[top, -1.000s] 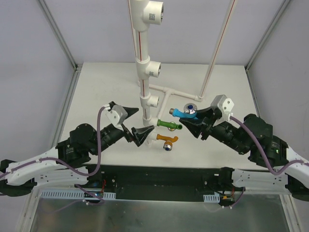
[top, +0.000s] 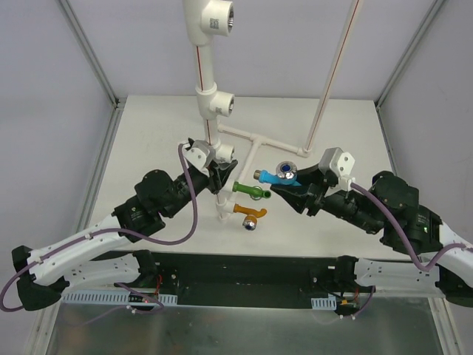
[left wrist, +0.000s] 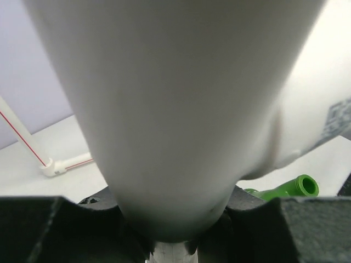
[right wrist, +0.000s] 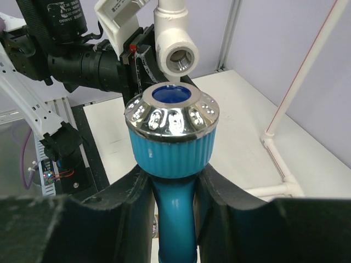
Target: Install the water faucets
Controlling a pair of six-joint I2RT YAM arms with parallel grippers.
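Observation:
The white standing pipe (top: 205, 66) has side sockets facing right. My left gripper (top: 219, 177) is shut on this pipe; the pipe (left wrist: 175, 109) fills the middle of the left wrist view between the fingers. A blue faucet (top: 277, 177) with a chrome knob is held in the air by my right gripper (top: 294, 188), its threaded end pointing left toward the pipe. In the right wrist view the blue faucet (right wrist: 175, 213) sits between both fingers, and an open socket (right wrist: 179, 58) lies beyond it. A green faucet (top: 251, 190) and an orange faucet (top: 250, 212) are on lower parts of the pipe.
A thin pipe with a red line (top: 336, 74) stands at the back right, joined to low white tubing (top: 277, 144) on the white board. Grey side walls flank the work area. The board's right part (top: 347, 155) is bare.
My left gripper has moved back and slightly right and shut on the pipe. The pipe, with the green and orange faucets, has shifted left. The right gripper with the blue faucet moved slightly left and to the front.

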